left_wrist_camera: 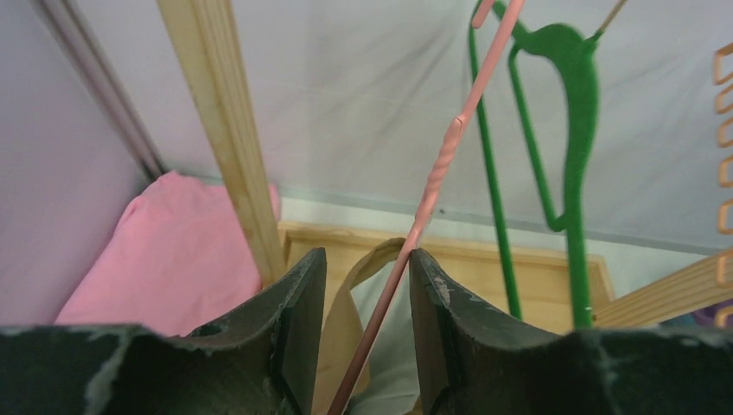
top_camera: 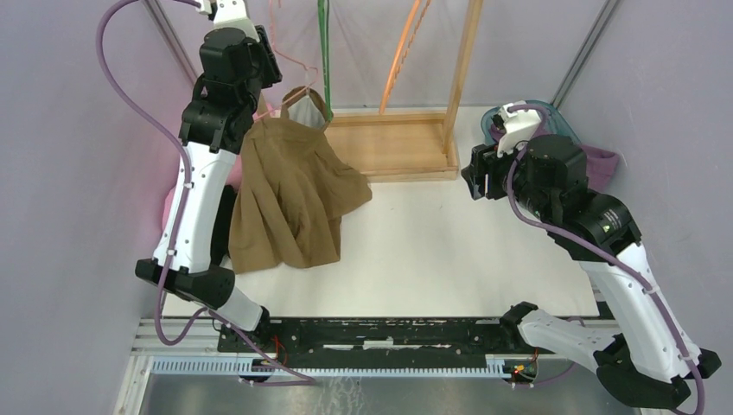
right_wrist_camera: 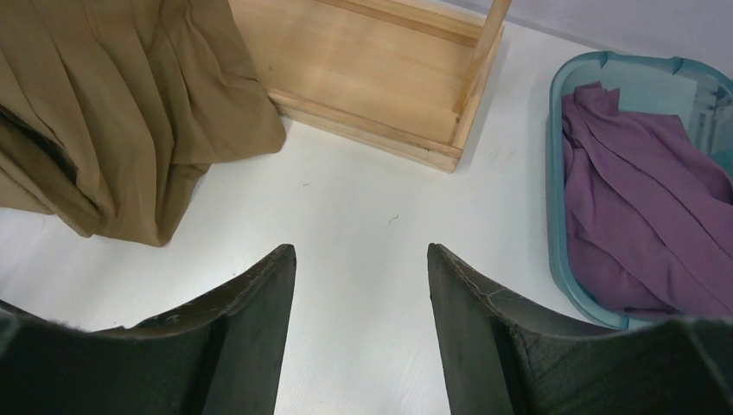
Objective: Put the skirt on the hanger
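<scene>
The brown skirt (top_camera: 294, 203) hangs at the left, its waist with pale lining up by the pink hanger, its lower folds on the white table; it also shows at upper left in the right wrist view (right_wrist_camera: 130, 112). In the left wrist view my left gripper has a pink hanger bar running between its fingers; whether they clamp it is unclear, and the skirt's waist is just behind. My right gripper stands open and empty over bare table, right of the skirt.
A wooden rack base (top_camera: 389, 147) stands at the back, with a green hanger (left_wrist_camera: 575, 173) and orange hangers (top_camera: 398, 52) above. A blue bin (right_wrist_camera: 557, 216) with purple cloth sits at the back right, pink cloth (left_wrist_camera: 173, 251) at left. The table's centre-front is clear.
</scene>
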